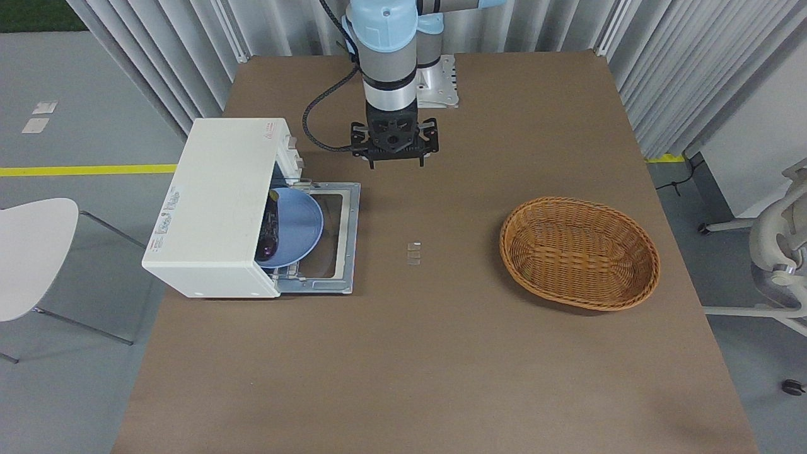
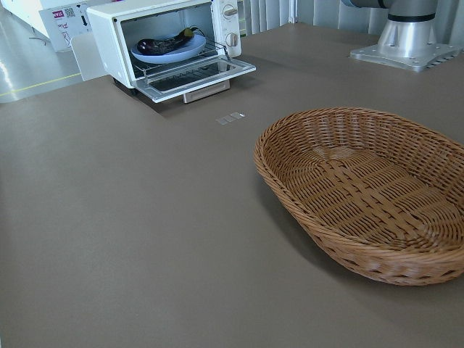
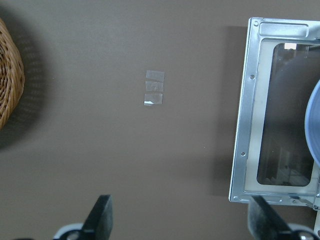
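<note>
My gripper (image 1: 396,160) hangs above the back middle of the table, behind and right of a white toaster oven (image 1: 202,204), whose glass door (image 2: 196,77) is folded down. In the wrist view its two fingers stand wide apart, open, with only bare table between them (image 3: 179,215). A blue plate (image 1: 296,227) sits on the oven's rack, reaching out over the door, and a dark eggplant (image 2: 160,46) lies on it, partly hidden under the oven top from the front. An empty wicker basket (image 1: 579,253) stands on the right of the table.
The table (image 1: 431,363) is clear at the front and between oven and basket, apart from small clear tape strips (image 3: 154,88). The robot's metal base plate (image 2: 384,58) is at the back. Chairs stand beyond both sides of the table.
</note>
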